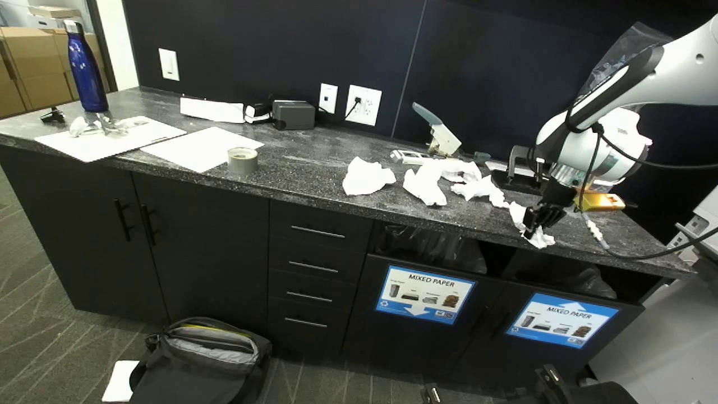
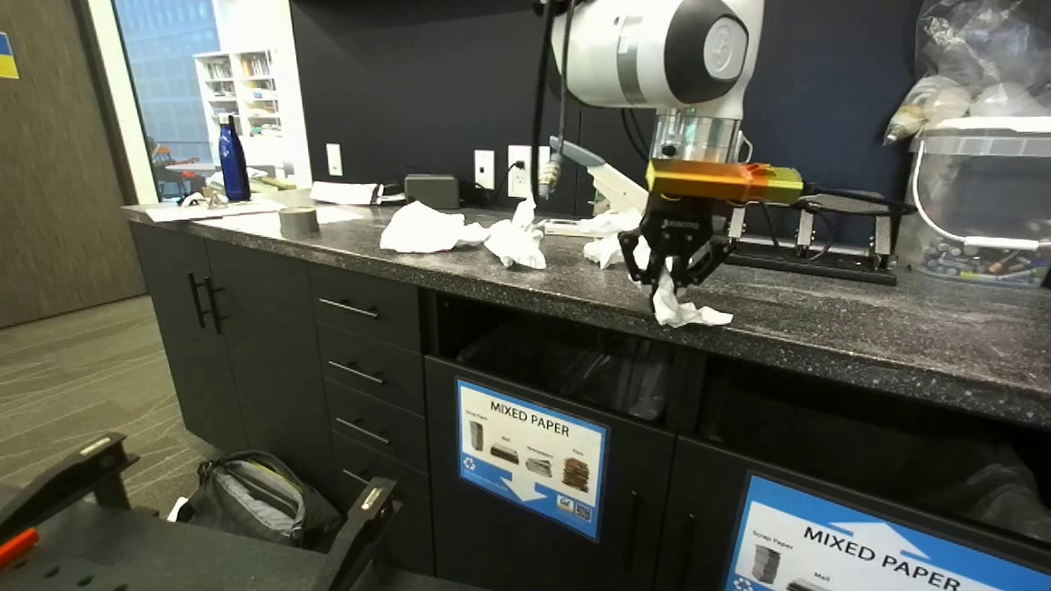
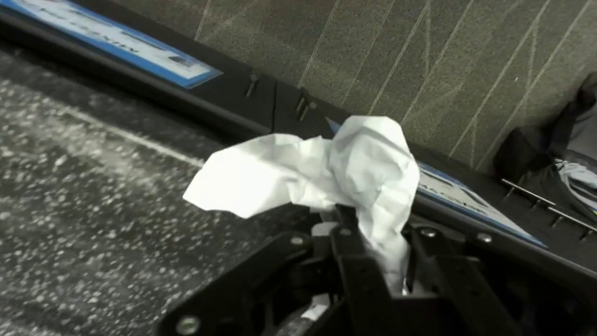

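Note:
My gripper (image 2: 662, 295) is shut on a crumpled white paper (image 3: 375, 162) at the counter's front edge. In the wrist view the paper bunches up between the fingers, with one flap spreading left and a rounded lump on top. Exterior view 2 shows the paper's lower end (image 2: 690, 313) hanging just over the counter surface; whether it touches cannot be told. Farther left along the counter (image 1: 303, 182) lie other crumpled papers: two side by side, and smaller pieces (image 1: 474, 188) close to my gripper.
Below the front edge are two open bin slots (image 1: 431, 246) with plastic liners and "MIXED PAPER" signs (image 1: 425, 294). A black hole punch (image 1: 521, 171) and a stapler (image 1: 441, 138) stand behind the papers. A tape roll (image 1: 242, 161) sits left; the counter between it and the papers is clear.

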